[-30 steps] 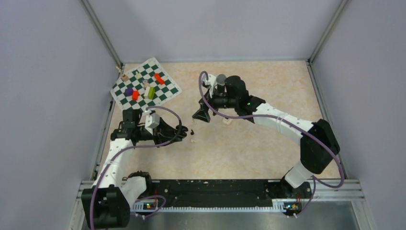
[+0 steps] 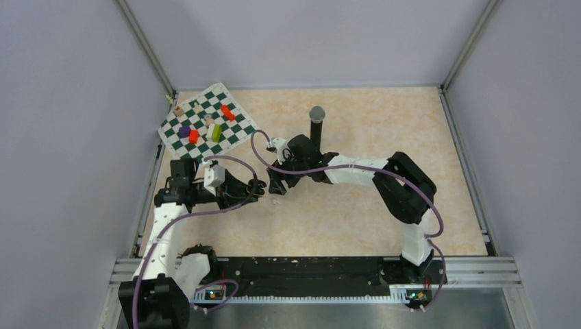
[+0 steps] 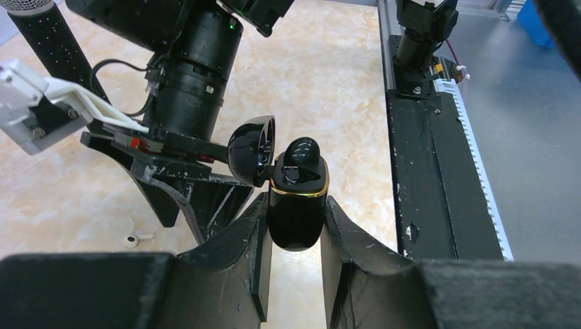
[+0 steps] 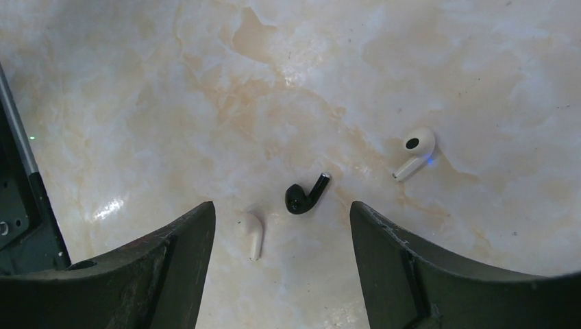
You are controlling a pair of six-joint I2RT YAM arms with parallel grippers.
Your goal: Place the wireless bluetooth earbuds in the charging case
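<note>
My left gripper is shut on a glossy black charging case with a gold band and its lid tipped open, seen upright in the left wrist view. My right gripper stands open over the table, fingers apart, just right of the case in the top view. In the right wrist view a black earbud lies between and beyond its fingertips, with a white earbud to its left and another white earbud farther right. Nothing is held between the right fingers.
A checkered board with coloured blocks lies at the back left. A dark upright cylinder stands behind the right arm. The right and front middle of the table are mostly clear.
My right gripper has moved toward the front left and down, over the small earbuds, hiding the black one in the top view. My left gripper with the case has barely moved.
</note>
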